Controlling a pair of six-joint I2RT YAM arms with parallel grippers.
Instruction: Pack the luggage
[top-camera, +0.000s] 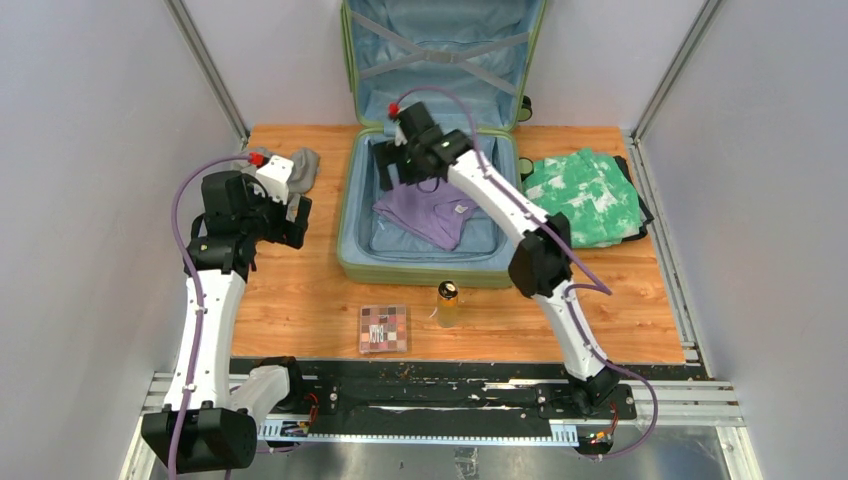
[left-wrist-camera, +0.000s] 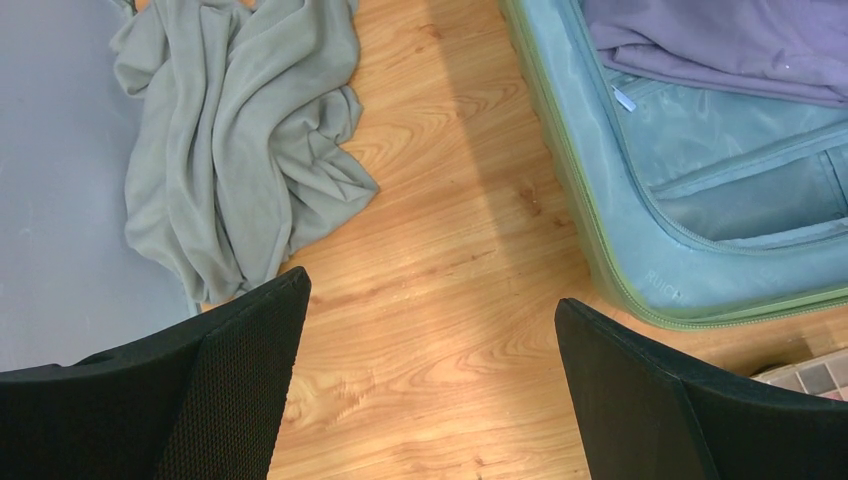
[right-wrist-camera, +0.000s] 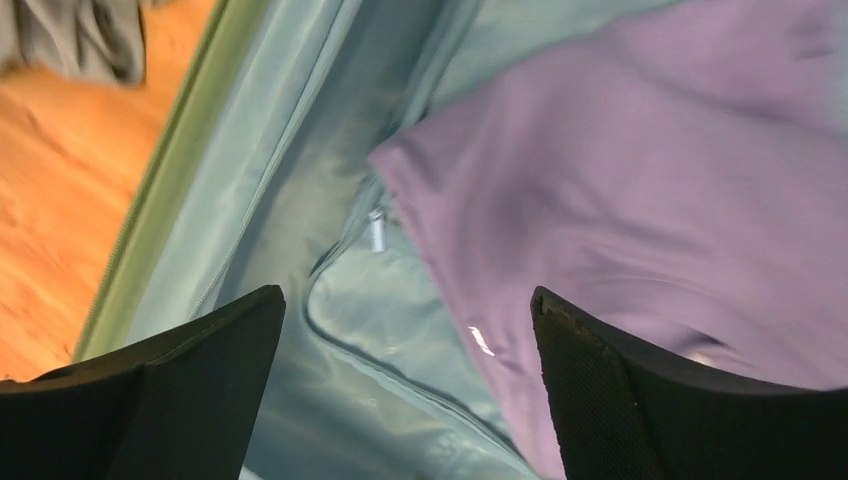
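Observation:
An open green suitcase (top-camera: 430, 275) with blue lining holds a crumpled purple garment (top-camera: 428, 215). My right gripper (top-camera: 388, 165) is open over the suitcase's left part; in the right wrist view the garment's left edge lies below its fingers, slightly blurred. My left gripper (top-camera: 292, 222) stands open over the wood left of the suitcase, just in front of grey cloth (left-wrist-camera: 240, 150), with nothing between its fingers. A folded green patterned cloth (top-camera: 585, 195) on dark fabric lies to the right of the suitcase.
A palette case (top-camera: 383, 328) and an amber bottle (top-camera: 447, 310) stand on the front of the wooden table (top-camera: 290, 320). Walls bound both sides; the front left wood is clear.

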